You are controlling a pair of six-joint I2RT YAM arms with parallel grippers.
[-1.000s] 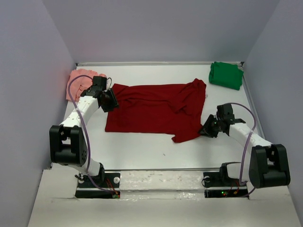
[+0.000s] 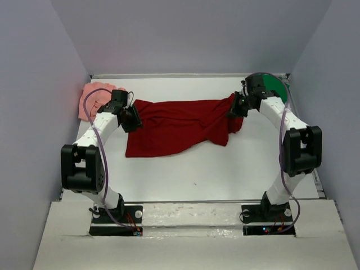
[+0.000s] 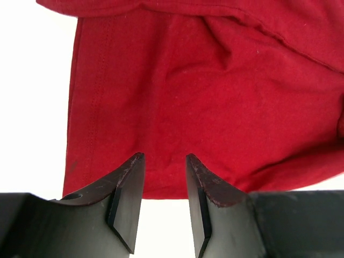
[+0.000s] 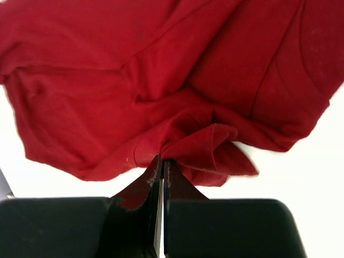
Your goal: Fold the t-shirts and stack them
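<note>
A dark red t-shirt (image 2: 177,126) lies spread across the middle of the table, its upper edge turned over in a long fold. My right gripper is shut on a bunched piece of its cloth, and that side of the shirt is lifted and drawn toward the far edge. In the top view the right gripper (image 2: 235,109) is over the shirt's far right part. My left gripper hovers over the shirt's left end, fingers apart, with no cloth between them. A green folded shirt (image 2: 277,85) at the back right is partly hidden by the right arm.
A pink shirt (image 2: 92,97) lies at the back left, partly behind the left arm. The white table (image 2: 185,183) is bare in front of the red shirt. Grey walls stand close on both sides and at the back.
My right gripper has moved from the shirt's near right corner toward the back, carrying the red cloth with it and uncovering table at the front right. The left arm has stayed about where it was.
</note>
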